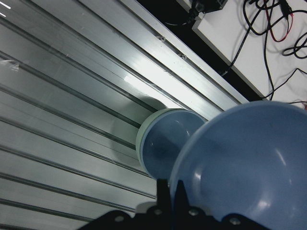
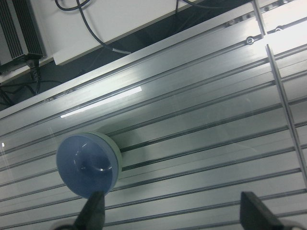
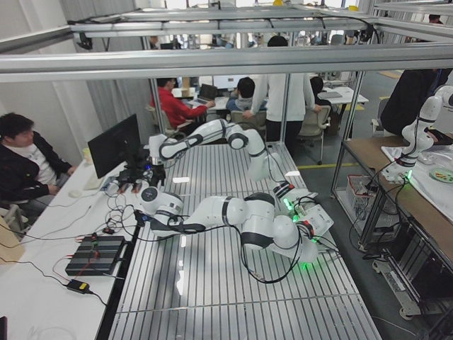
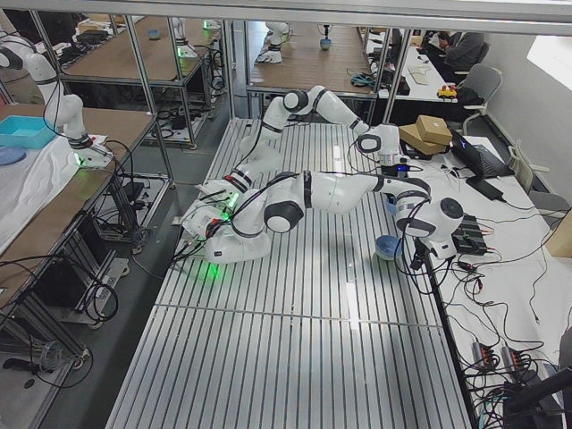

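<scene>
In the left wrist view a large blue bowl fills the lower right, close to the camera, its rim between the fingers of my left gripper, which is shut on it. Beyond it a second blue bowl with a pale outside rests on the slatted metal table. In the right wrist view a blue bowl lies on the slats; my right gripper is open above the table, nothing between its fingertips. The camera right view shows a blue bowl near the table's edge, beside an arm's wrist.
The slatted table is clear in front. Along its edge runs a white desk with a monitor, black power boxes and loose cables. A metal frame spans overhead, and people sit and stand around.
</scene>
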